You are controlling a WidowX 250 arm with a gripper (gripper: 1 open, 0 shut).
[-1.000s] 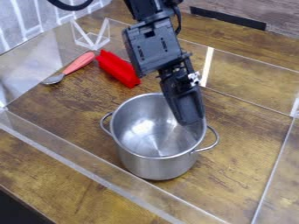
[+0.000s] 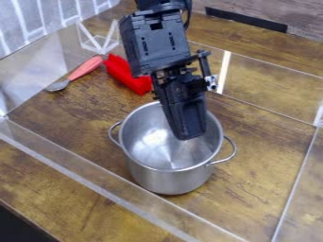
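My gripper (image 2: 187,112) hangs over a steel pot (image 2: 161,168) with two side handles, its lower end reaching down into the pot's mouth toward the back right. The body of the gripper hides its fingertips from clear view, so I cannot see whether anything is between them.
A red object (image 2: 120,71) lies behind the pot to the left, with a spoon with an orange handle (image 2: 83,69) farther left. A clear panel edge runs along the front left. Bare wooden table lies to the right.
My gripper and wrist have shifted left and turned to stand more upright over the pot. The pot and other objects have stayed in place.
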